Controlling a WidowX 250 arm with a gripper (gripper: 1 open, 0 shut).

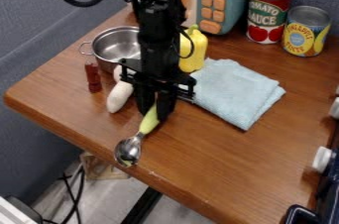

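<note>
The black gripper (157, 94) is low over the table near its centre, around the light green handle of a spoon (129, 149), whose metal bowl lies toward the front edge. Its fingers hide much of the handle, and whether they grip it cannot be told. A white object (118, 95), partly hidden, lies just left of the gripper.
A steel pot (111, 44) and red bottle (93, 77) stand left, a yellow bell pepper behind. A blue cloth (237, 93) lies right. Cans (267, 15) and a toy appliance (221, 0) line the back. The front right table (239, 168) is clear.
</note>
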